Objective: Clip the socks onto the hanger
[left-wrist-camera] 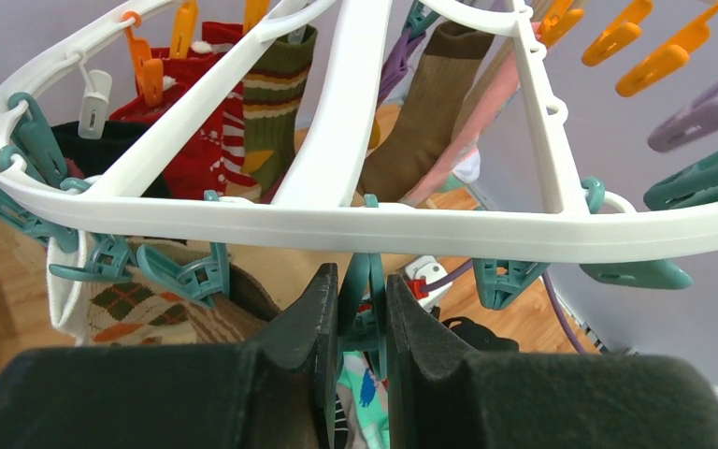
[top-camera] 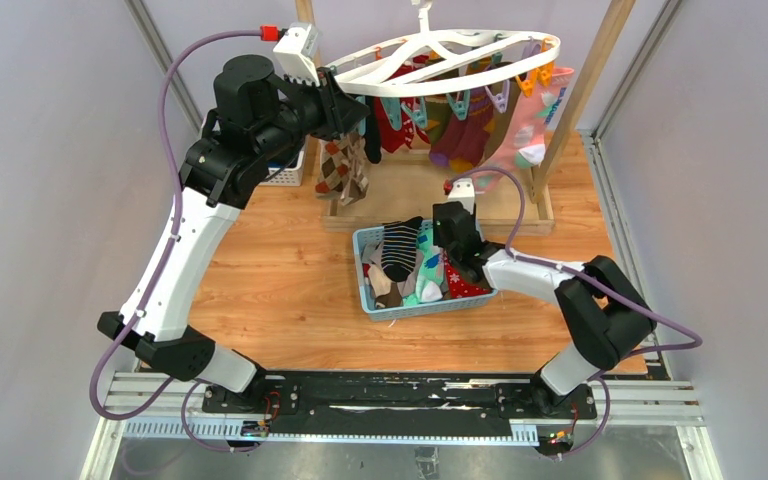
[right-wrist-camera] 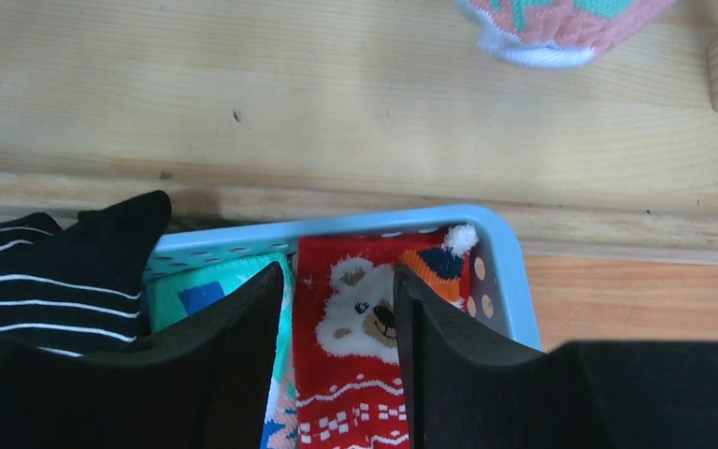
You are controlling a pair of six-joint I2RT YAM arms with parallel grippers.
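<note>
My left gripper is shut on a teal clip hanging from the white hanger (left-wrist-camera: 430, 227). Socks hang from clips on the hanger, among them a brown sock (left-wrist-camera: 416, 122) and a pink one (top-camera: 528, 130). Below, the blue basket (top-camera: 425, 308) holds socks: a black striped one (right-wrist-camera: 47, 281), a turquoise one (right-wrist-camera: 201, 297) and a red one with a bear face (right-wrist-camera: 351, 374). My right gripper hovers over the red and turquoise socks, fingers apart with nothing seen held between them.
The hanger's wooden stand (right-wrist-camera: 355, 112) sits behind the basket, with a post (top-camera: 590, 70) at the right. A white basket (top-camera: 285, 177) is at the back left. Bare tabletop (top-camera: 280, 280) shows left of and in front of the blue basket.
</note>
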